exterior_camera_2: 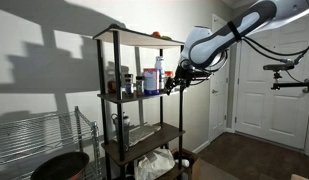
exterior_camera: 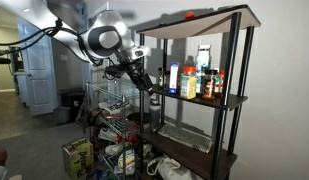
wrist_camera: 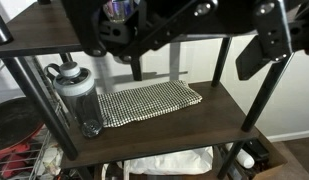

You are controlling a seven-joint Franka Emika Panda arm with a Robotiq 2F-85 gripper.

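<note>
My gripper [exterior_camera: 148, 67] hangs at the left edge of a dark shelf unit, at about the height of its middle shelf [exterior_camera: 202, 99]. Its fingers stand apart, with nothing seen between them. In exterior view 2 the gripper [exterior_camera_2: 175, 74] is beside the right end of that shelf. Bottles and boxes crowd the middle shelf, among them a white-and-blue box [exterior_camera: 174, 78] and a yellow-labelled jar [exterior_camera: 188, 83]. Below, in the wrist view, a grey-lidded bottle [wrist_camera: 80, 100] stands by a checkered mat [wrist_camera: 149, 101] on the lower shelf [wrist_camera: 216, 118].
A red item [exterior_camera: 190, 15] lies on the top shelf [exterior_camera: 216, 21]. Dark posts [exterior_camera: 236, 60] frame the unit. A wire rack [exterior_camera: 110, 115] stands close by. White bags [exterior_camera: 174, 169] sit below the lower shelf. The mat leaves bare room around it.
</note>
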